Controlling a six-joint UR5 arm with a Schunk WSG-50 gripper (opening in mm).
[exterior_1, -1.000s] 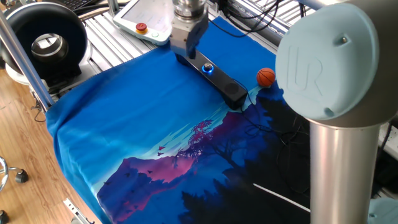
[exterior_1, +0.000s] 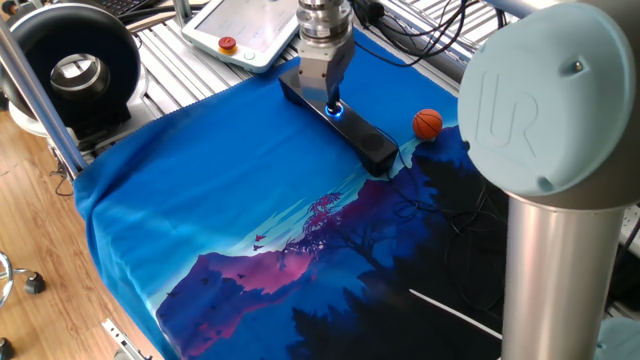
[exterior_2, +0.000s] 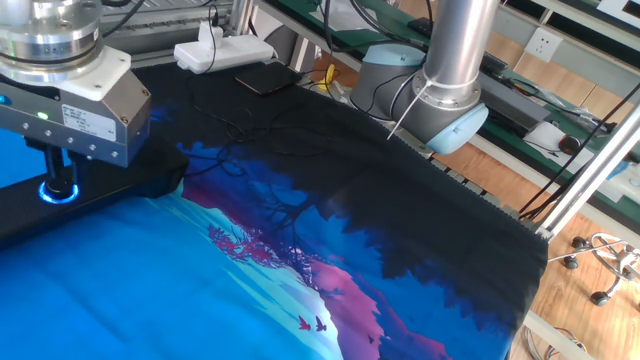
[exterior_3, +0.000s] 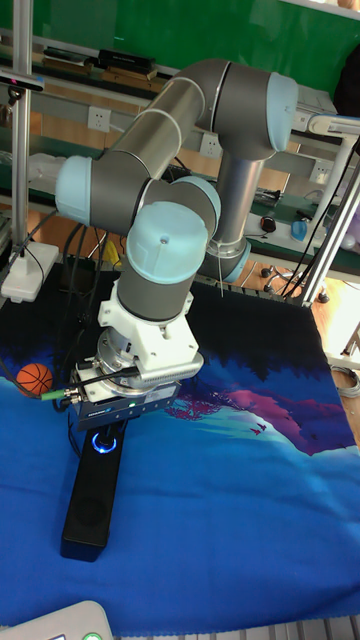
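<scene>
A long black speaker bar (exterior_1: 362, 136) lies on the blue printed cloth, with a round knob ringed in blue light on its top. My gripper (exterior_1: 333, 106) points down at that knob, its dark fingertips right over it and hiding most of it. From the side, in exterior view 2, the fingers (exterior_2: 58, 165) reach down to the glowing ring (exterior_2: 59, 194); the knob is hard to make out between them. Whether they are apart or closed on the knob does not show. In exterior view 3 the gripper body hides the fingertips above the speaker (exterior_3: 88, 507).
A small orange basketball (exterior_1: 427, 124) rests near one end of the speaker. Thin black cables (exterior_2: 235, 125) run over the dark part of the cloth. A teach pendant (exterior_1: 245, 30) with a red button lies behind. The cloth's middle (exterior_1: 200, 190) is clear.
The gripper has come right and down from above the speaker's far end onto the knob, which showed uncovered a second ago. Speaker and ball have stayed put.
</scene>
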